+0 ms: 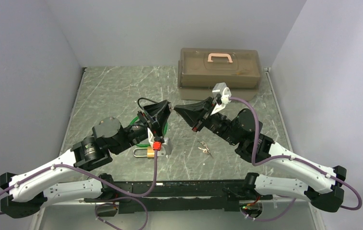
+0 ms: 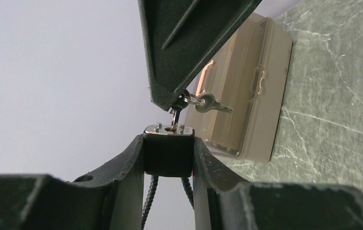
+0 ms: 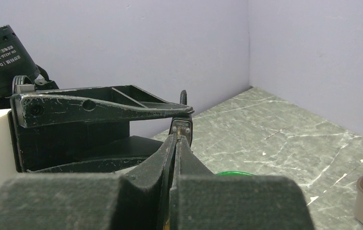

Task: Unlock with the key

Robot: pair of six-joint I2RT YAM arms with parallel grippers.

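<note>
In the left wrist view my left gripper is shut on a black lock body (image 2: 169, 154) with a steel top and cable shackle hanging below. A key (image 2: 176, 118) stands at its top, with a second key (image 2: 205, 102) on the ring. My right gripper is at that key; in the right wrist view its fingers are shut, and whether they touch the key is hard to tell. The top view shows both grippers facing each other at mid table.
A brass padlock (image 1: 149, 152), a green ring (image 1: 166, 128) and loose keys (image 1: 205, 148) lie on the table (image 1: 98, 91). A brown toolbox (image 1: 217, 72) stands at the back right.
</note>
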